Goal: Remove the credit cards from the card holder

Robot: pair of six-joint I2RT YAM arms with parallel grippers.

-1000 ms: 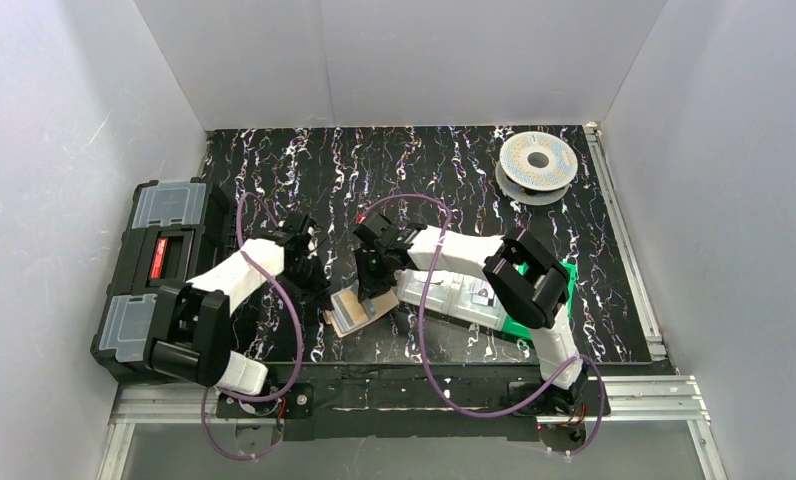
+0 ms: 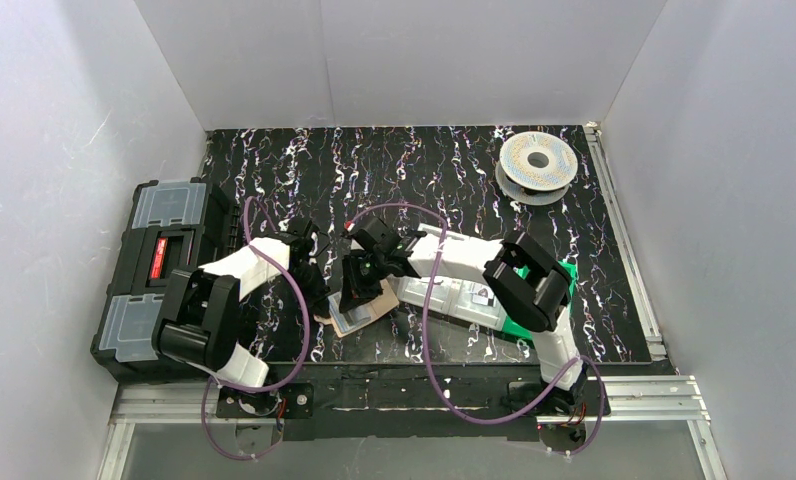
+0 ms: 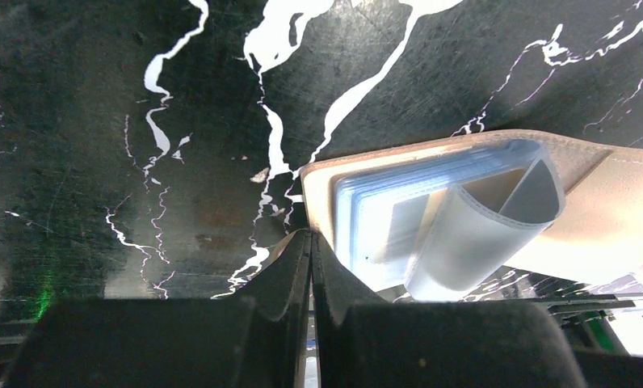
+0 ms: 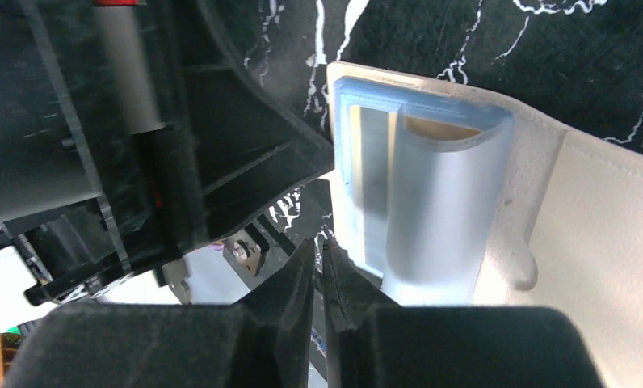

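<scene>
The tan card holder [image 2: 381, 302] lies spread on the table between my grippers, its clear bluish sleeves facing up. One sleeve [image 3: 472, 242] curls up and over to the right; a pale card seems to lie beneath the plastic. At the holder's left edge, my left gripper is shut, its fingertips [image 3: 302, 246] by a tan corner; whether they pinch it is hidden. My right gripper is above the holder's left part, beside the sleeves. Its fingers [image 4: 300, 279] are close together, with a narrow gap and nothing clearly between them.
A black toolbox [image 2: 164, 250] stands along the left side. To the right, a clear-lidded case [image 2: 464, 298] lies partly under my right arm. A spool [image 2: 537, 165] sits at the back right. The table's back middle is clear.
Over the last second, my left gripper has shifted slightly left. My right gripper has moved further left.
</scene>
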